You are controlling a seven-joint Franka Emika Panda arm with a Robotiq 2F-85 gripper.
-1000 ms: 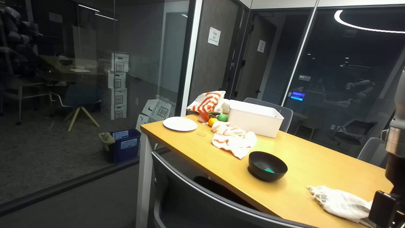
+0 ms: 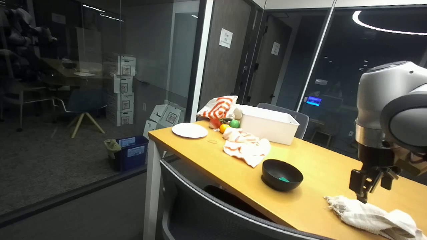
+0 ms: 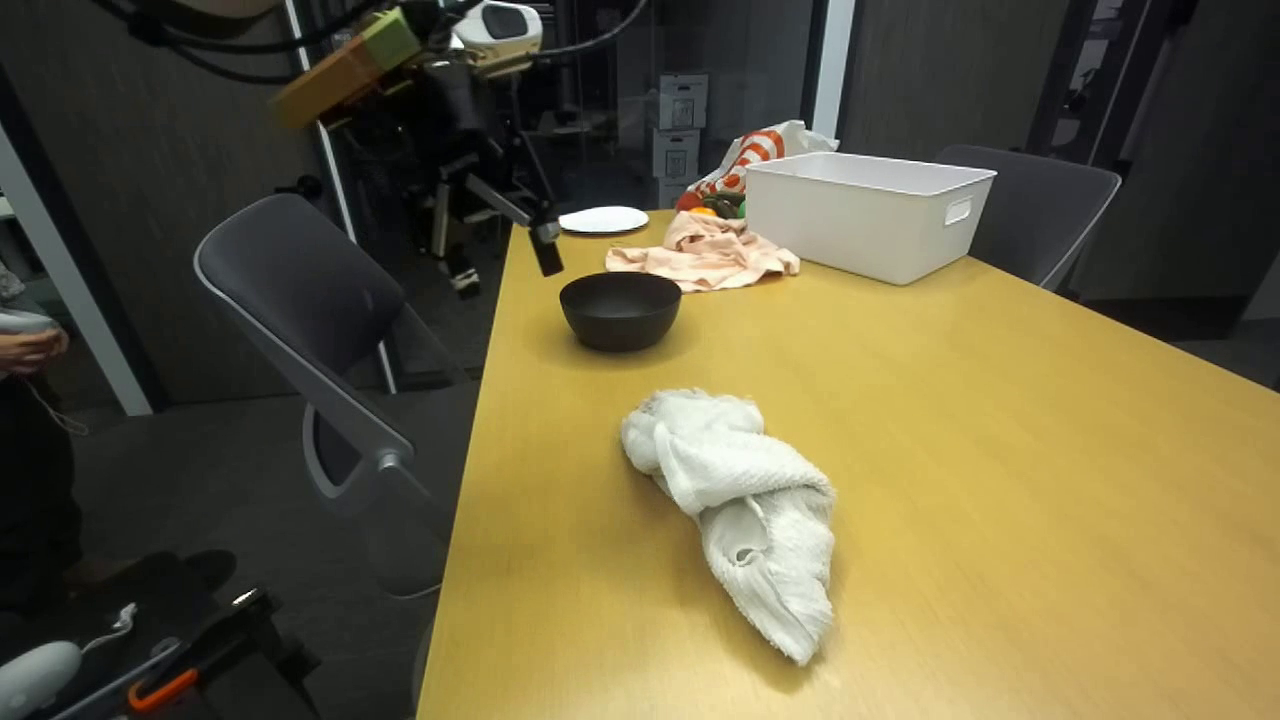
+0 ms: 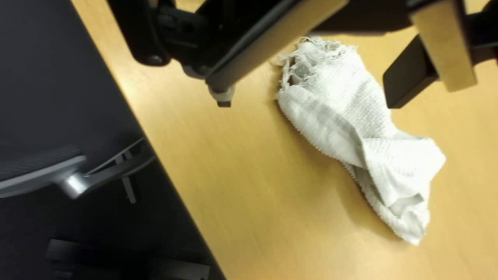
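Note:
A crumpled white towel point(image 3: 750, 504) lies by itself on the table, its frayed end toward the black bowl point(image 3: 620, 312). In the wrist view the same towel point(image 4: 345, 121) runs below and between my fingers, touching neither as far as I can tell. My gripper point(image 2: 372, 188) is open and empty, raised over the frayed end of the towel. Inside the bowl point(image 2: 273, 168) a small green piece point(image 2: 284, 179) shows in exterior view 1. A peach-and-white cloth point(image 2: 246, 146) is bunched up farther along the table.
A white bin point(image 2: 268, 124), a patterned bag point(image 2: 219, 107), several fruits or vegetables and a white plate point(image 2: 189, 130) occupy the far end. Chairs point(image 3: 318, 312) stand along the table's sides. Bare tabletop point(image 3: 1020, 480) lies right of the towel in exterior view 2.
In exterior view 1 my gripper has come leftward and up from the right edge, over the towel. The towel's right part, hidden before, now shows. The bowl has not moved.

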